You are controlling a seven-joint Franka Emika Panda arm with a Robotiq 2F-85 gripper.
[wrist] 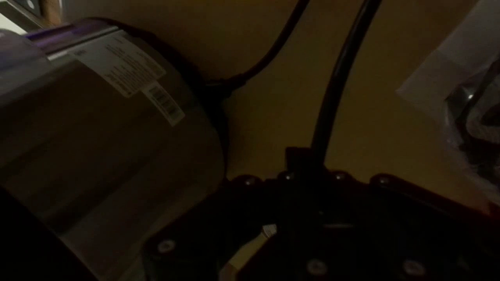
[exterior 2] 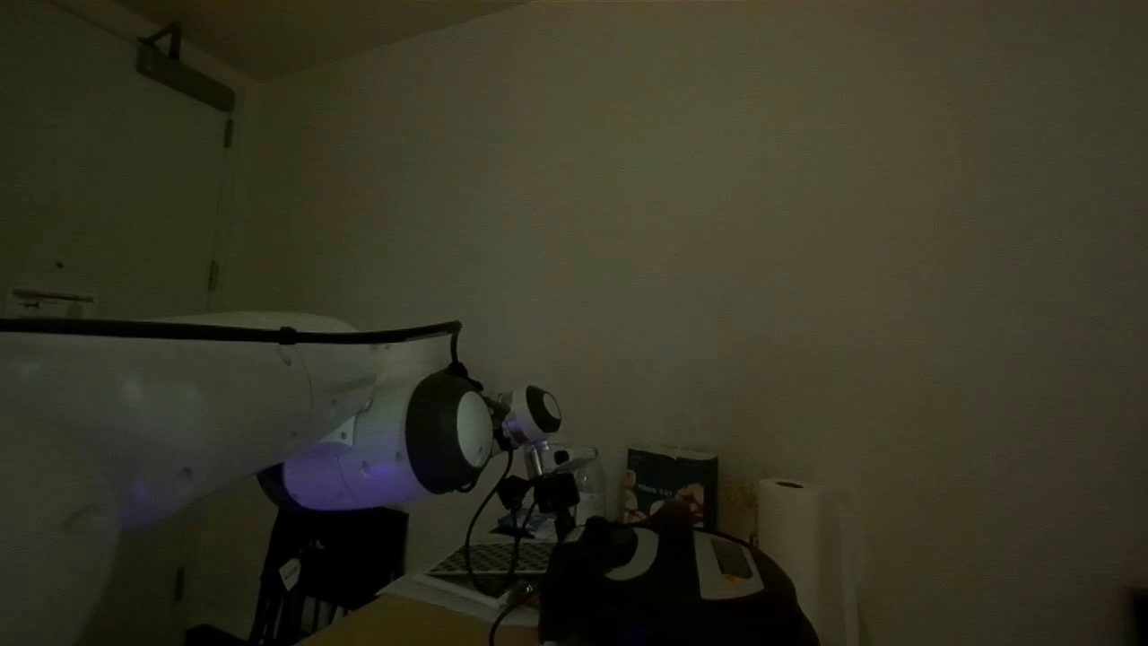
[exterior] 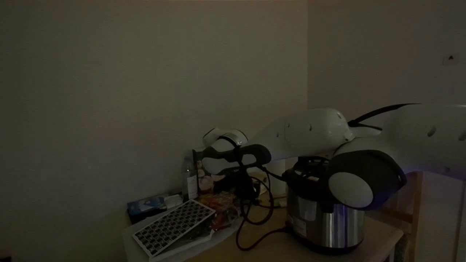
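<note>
In the dim first exterior view, my black gripper (exterior: 245, 188) hangs left of the steel cooker (exterior: 325, 222), above the table. Dark cable loops (exterior: 271, 205) hang below it. A black cord (exterior: 262, 239) joins the cooker near its base. The wrist view shows the gripper as a dark mass beside the cooker's labelled side (wrist: 126, 70); a black cable (wrist: 335, 84) runs up from it. Its fingertips are lost in shadow, but the gripper is closed on the black cable. The second exterior view shows the gripper (exterior 2: 554, 493) behind the cooker's lid (exterior 2: 678, 581).
A white-framed grid panel (exterior: 174, 227) leans over a crinkled bag (exterior: 222, 209) left of the gripper. Behind stand a clear bottle (exterior: 190, 179) and a blue box (exterior: 148, 205). A paper roll (exterior 2: 788, 538) is right of the lid. Bare tabletop (exterior: 262, 251) lies before the cooker.
</note>
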